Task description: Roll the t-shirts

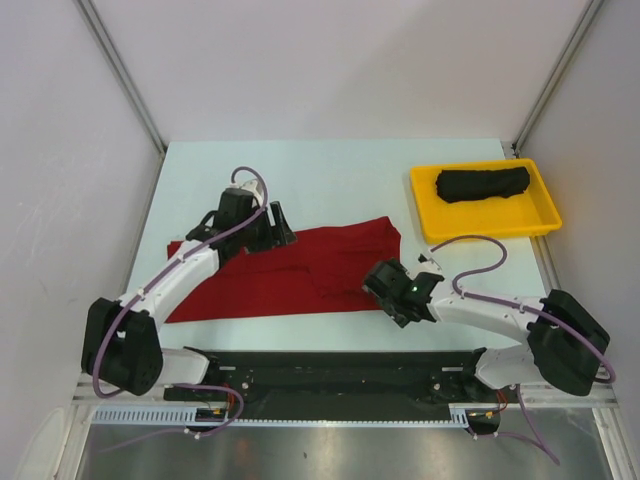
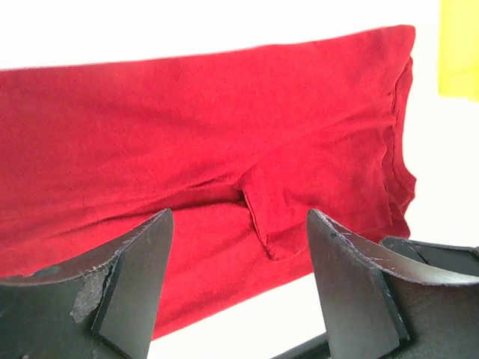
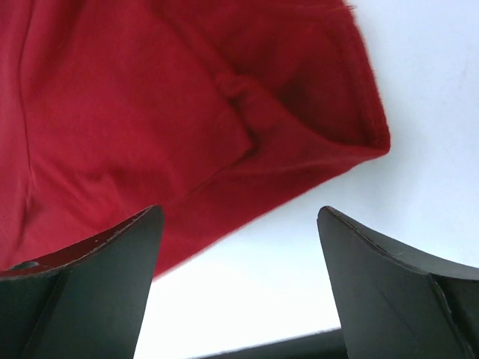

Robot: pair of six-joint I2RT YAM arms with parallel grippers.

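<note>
A red t-shirt (image 1: 240,300) lies spread on the white table, with a flap folded inward near its right end, as the left wrist view (image 2: 194,112) also shows. My left gripper (image 1: 276,226) stands open over the shirt's upper left-middle area, nothing between its fingers. My right gripper (image 1: 385,295) is open, low at the shirt's bottom right corner; in the right wrist view the shirt's creased corner (image 3: 314,157) lies just ahead of its fingers, with bare table between them.
A yellow tray (image 1: 430,220) at the back right holds a rolled black cloth (image 1: 482,184). The table (image 1: 300,180) is clear behind the shirt, and along a strip at the front above the dark edge.
</note>
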